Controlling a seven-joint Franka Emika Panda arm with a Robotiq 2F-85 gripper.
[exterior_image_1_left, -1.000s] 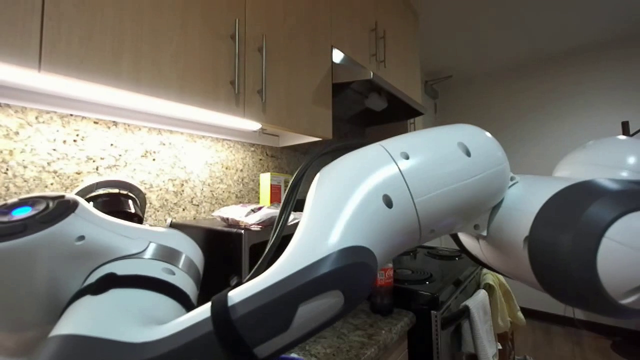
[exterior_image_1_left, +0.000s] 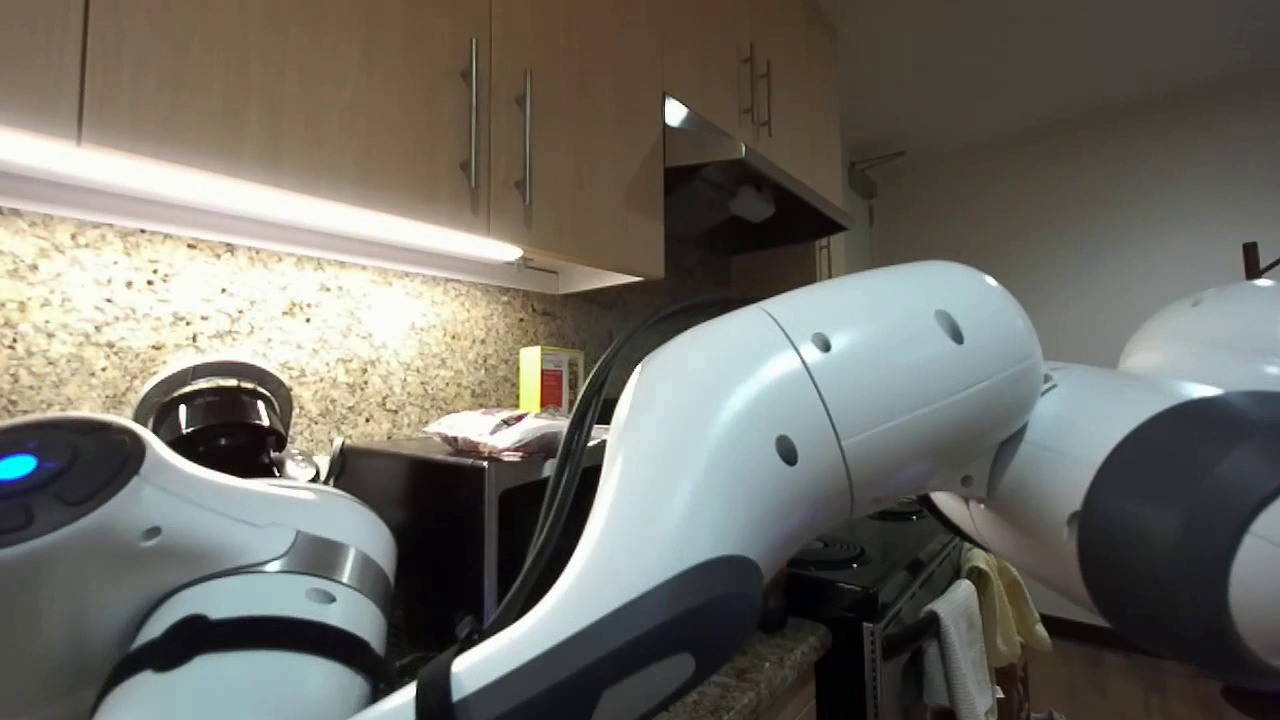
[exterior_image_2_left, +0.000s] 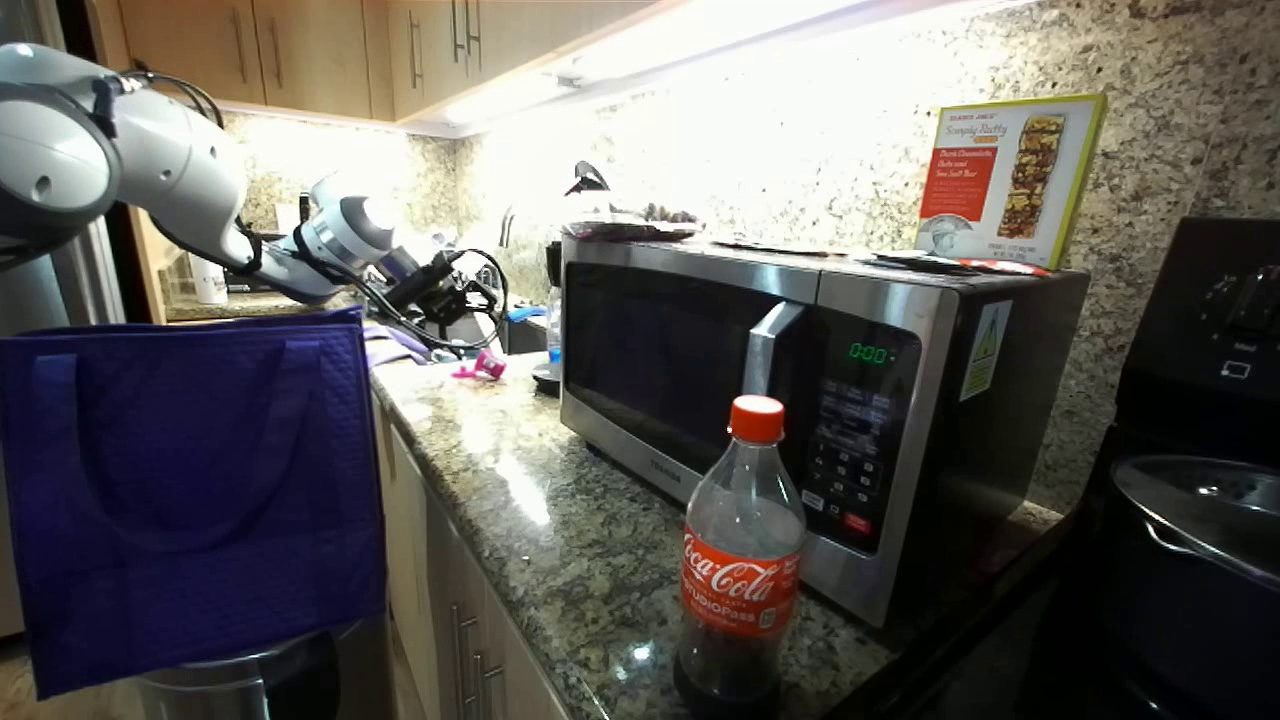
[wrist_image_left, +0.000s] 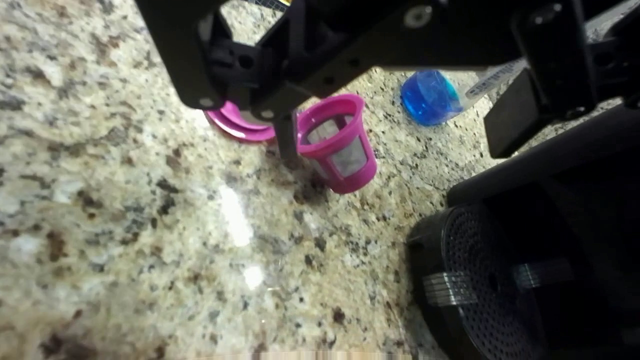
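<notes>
A small pink mesh cup (wrist_image_left: 357, 157) is on the granite counter in the wrist view, its rim facing up and left. The pink lid (wrist_image_left: 255, 133) beside it is partly covered by a dark gripper part. My gripper is open: one finger (wrist_image_left: 288, 141) overlaps the cup's rim in the picture, and the other (wrist_image_left: 514, 117) is well off to the right. Whether the near finger touches the cup, I cannot tell. In exterior view 2, the gripper (exterior_image_2_left: 462, 294) hangs low above the pink pieces (exterior_image_2_left: 486, 365). Exterior view 1 has only the arm.
A black coffee machine base (wrist_image_left: 480, 282) stands right of the cup, with a bottle of blue liquid (wrist_image_left: 429, 99) behind. The microwave (exterior_image_2_left: 684, 348) and cola bottle (exterior_image_2_left: 741, 576) are further along the counter. A purple bag (exterior_image_2_left: 198, 492) hides some of the counter's front. Bare granite extends left.
In exterior view 1 the elbow has shifted slightly right and down, and the wrist housing at left has dropped. The cola bottle, visible earlier under the arm, is now mostly hidden.
</notes>
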